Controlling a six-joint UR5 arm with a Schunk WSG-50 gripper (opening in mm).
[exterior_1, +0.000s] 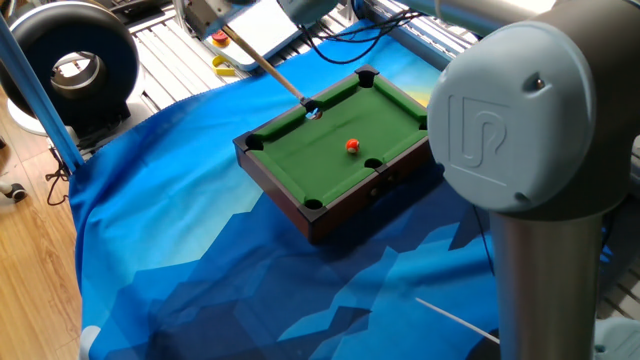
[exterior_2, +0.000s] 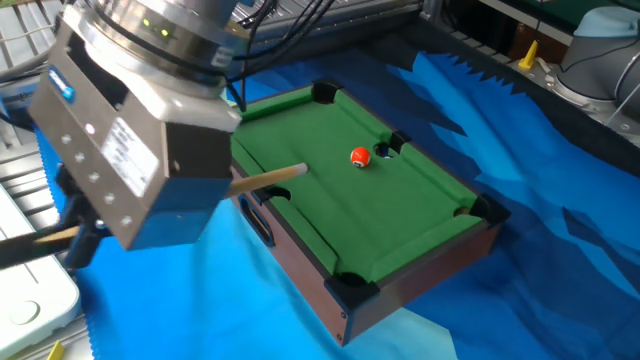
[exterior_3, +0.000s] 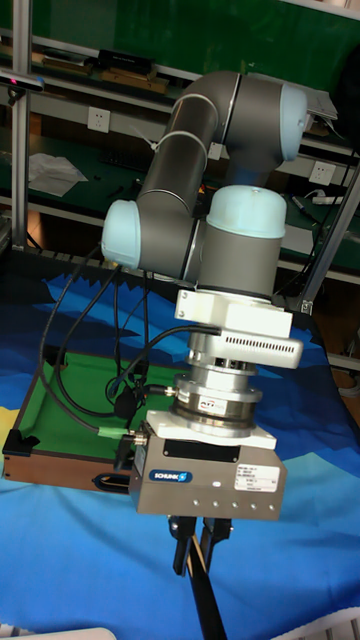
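Observation:
On the small green pool table (exterior_1: 310, 150) rests one orange-red ball (exterior_1: 352, 146), close to a side pocket in exterior view 2, where the ball (exterior_2: 361, 157) shows clearly. A wooden cue (exterior_1: 265, 66) slants down to the opposite long rail, its tip near the side pocket there. Exterior view 3 shows my gripper (exterior_3: 199, 546) with its black fingers (exterior_3: 220, 531) shut on the cue, whose dark butt (exterior_3: 206, 608) points toward that camera. The cue (exterior_2: 268, 179) passes behind the gripper body in exterior view 2, with its tip pointing toward the ball. In exterior view 1 the fingers are out of frame.
A blue patterned cloth (exterior_1: 170, 230) covers the surface around the pool table. Black cables (exterior_1: 350, 55) hang from the arm behind it. A thin white rod (exterior_1: 455, 318) lies on the cloth in front. A black ring-shaped object (exterior_1: 75, 65) stands at the far left.

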